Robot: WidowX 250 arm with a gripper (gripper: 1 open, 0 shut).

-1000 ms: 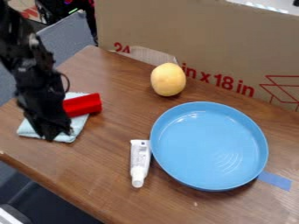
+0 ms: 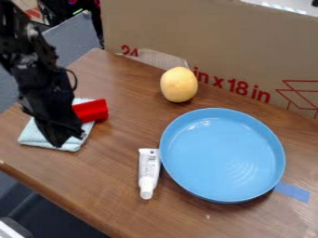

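Note:
My black gripper [image 2: 56, 125] is low at the left of the table, over a folded pale cloth [image 2: 37, 136]. Its fingertips are down at the cloth; it looks shut, though whether any cloth is between the fingers is hidden. A red object [image 2: 92, 110] lies just behind the gripper, partly on the cloth and partly hidden by the arm.
A blue plate [image 2: 222, 155] is on the right, with a white tube [image 2: 148, 174] beside it. A yellow round object [image 2: 179, 85] stands at the back before a cardboard panel [image 2: 218, 42]. The middle of the wooden table [image 2: 112, 186] is clear.
The gripper has shifted very slightly over the cloth and lifted a little. The other objects have not moved.

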